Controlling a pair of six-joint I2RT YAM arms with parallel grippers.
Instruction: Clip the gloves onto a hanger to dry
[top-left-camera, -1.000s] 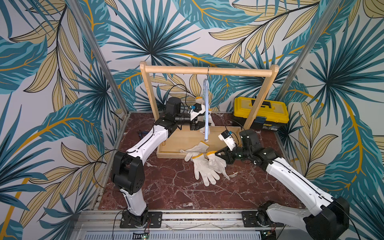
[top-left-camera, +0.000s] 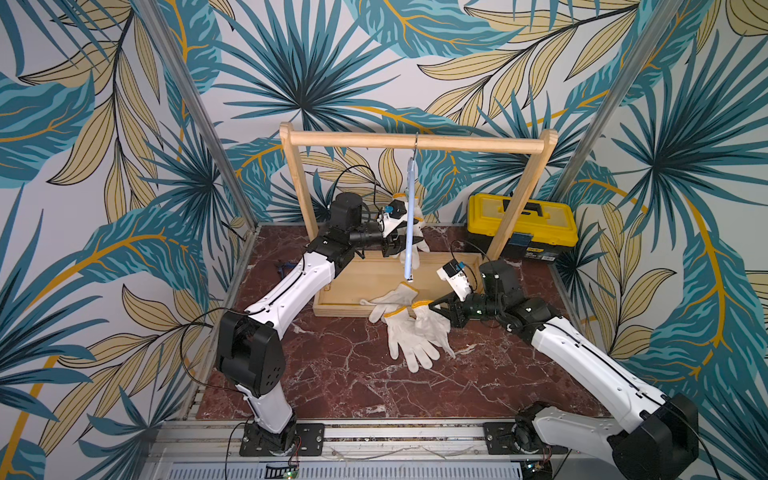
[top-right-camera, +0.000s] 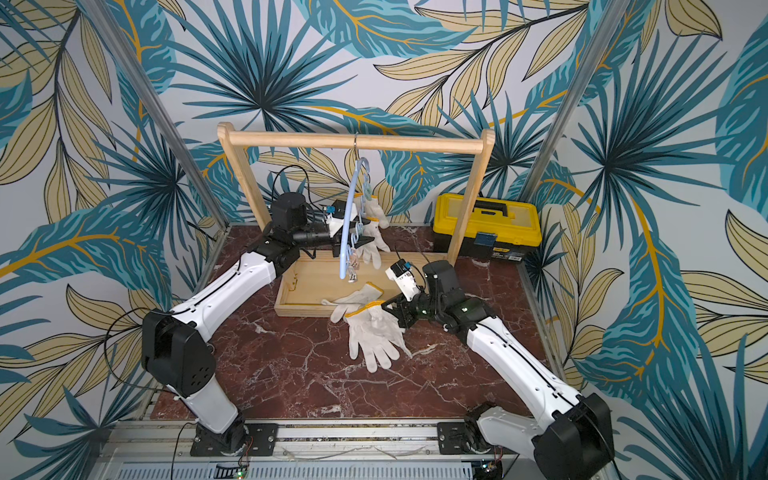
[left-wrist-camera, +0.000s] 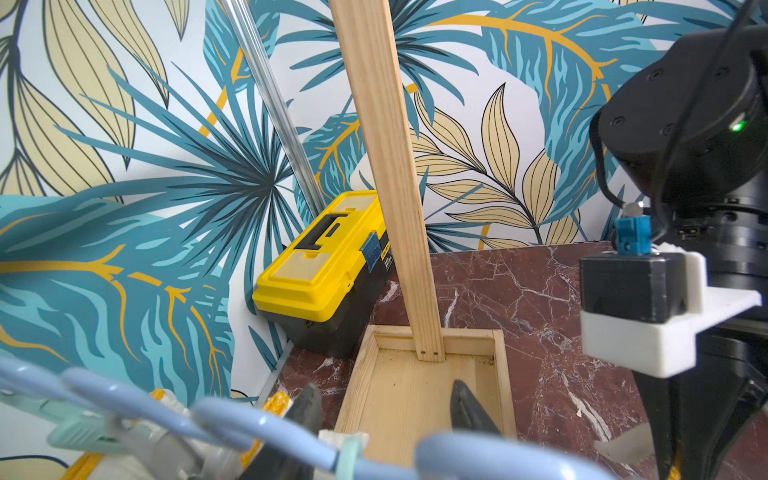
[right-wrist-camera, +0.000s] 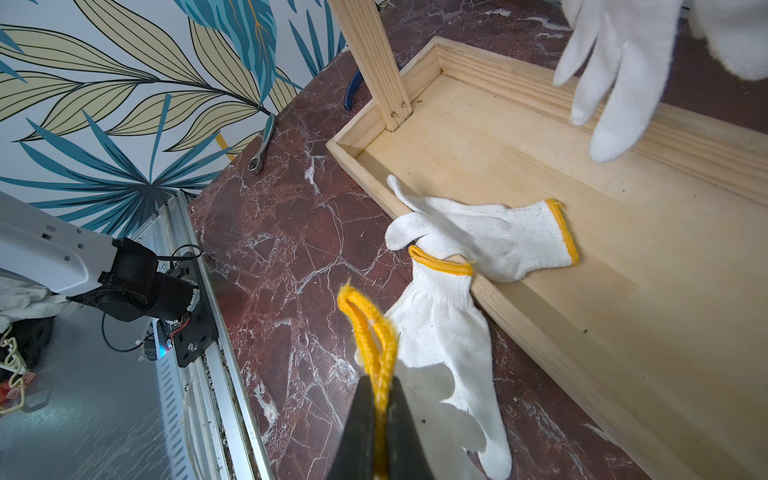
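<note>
A light-blue hanger (top-left-camera: 410, 220) hangs from the wooden bar, with white gloves (top-right-camera: 374, 236) hanging at its far end. My left gripper is part open at the hanger; its finger tips show behind the blue rail (left-wrist-camera: 264, 432) in the left wrist view, with no glove clearly between them. A teal clip (left-wrist-camera: 84, 432) sits at lower left there. My right gripper is shut on the yellow cuff (right-wrist-camera: 372, 328) of a white glove (top-left-camera: 433, 325), held low over the table. Another glove (right-wrist-camera: 448, 320) lies on the table, and one glove (right-wrist-camera: 520, 236) drapes over the tray's edge.
The wooden tray (right-wrist-camera: 372, 172) forms the base of the wooden frame (top-left-camera: 472, 144). A yellow toolbox (top-left-camera: 521, 220) stands behind its right post. The red marble table (top-left-camera: 320, 368) is clear at the front left.
My left gripper has shifted slightly. The right arm and its glove look almost still.
</note>
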